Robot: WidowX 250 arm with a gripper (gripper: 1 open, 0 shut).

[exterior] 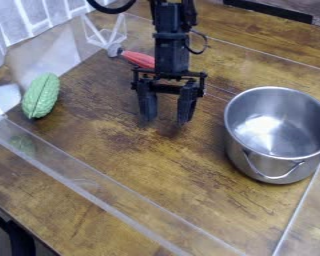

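Note:
My black gripper (168, 106) hangs over the middle of the wooden table, fingers apart, with nothing visible between them. Behind it a red elongated object (139, 59) lies at the back, partly hidden by the arm. A green corn-like vegetable (40, 95) lies at the left, well apart from the gripper. A large steel pot (264, 155) stands at the right, its interior looking empty.
Clear plastic sheeting (83, 189) edges the table at the front left and along other sides. A pale object (3, 97) is at the far left. The front middle of the wooden surface (143, 195) is bare.

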